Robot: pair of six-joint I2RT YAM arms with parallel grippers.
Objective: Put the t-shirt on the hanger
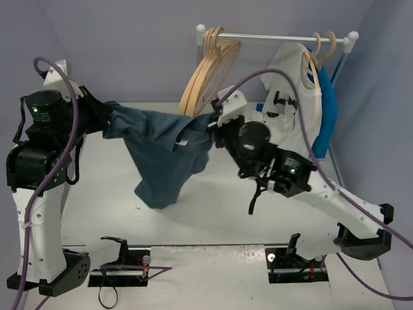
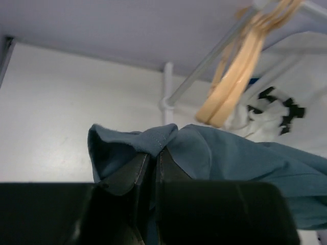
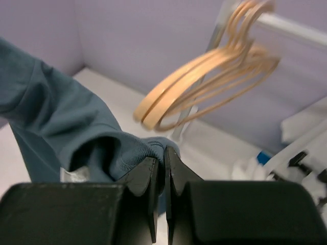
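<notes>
The dark teal t-shirt (image 1: 161, 158) hangs stretched in the air between my two grippers, its lower part drooping above the table. My left gripper (image 1: 106, 119) is shut on one end of it; in the left wrist view the fabric (image 2: 189, 148) bunches out of the closed fingertips. At the other end, my right gripper (image 1: 216, 126) is shut on the cloth, and folds (image 3: 127, 150) come out between its fingers in the right wrist view. Bare wooden hangers (image 1: 206, 74) hang together on the rail's left part, just above the right gripper in the top view.
A white rail (image 1: 277, 39) spans the back. On its right part hang a white shirt (image 1: 293, 97) with a black print and a blue garment (image 1: 328, 110). Below the raised t-shirt the white table (image 1: 213, 219) is clear.
</notes>
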